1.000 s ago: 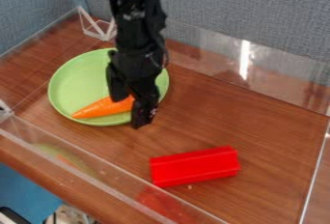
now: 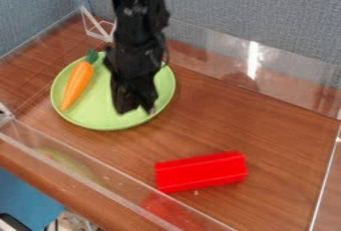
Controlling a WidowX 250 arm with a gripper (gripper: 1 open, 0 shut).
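An orange toy carrot [image 2: 78, 81] with a green top lies on the left part of a light green plate [image 2: 107, 118], tilted upward toward the back. My black gripper [image 2: 135, 102] is over the right part of the plate, to the right of the carrot and apart from it; its fingertips are blurred and dark, and nothing shows held between them.
A red block [image 2: 200, 171] lies on the wooden table [image 2: 253, 125] at the front right. Clear low walls edge the table, with a grey padded wall behind. The table right of the plate is clear.
The carrot has moved left and back along the plate and stands more steeply in view. My gripper has moved up and slightly left, away from the plate's front edge.
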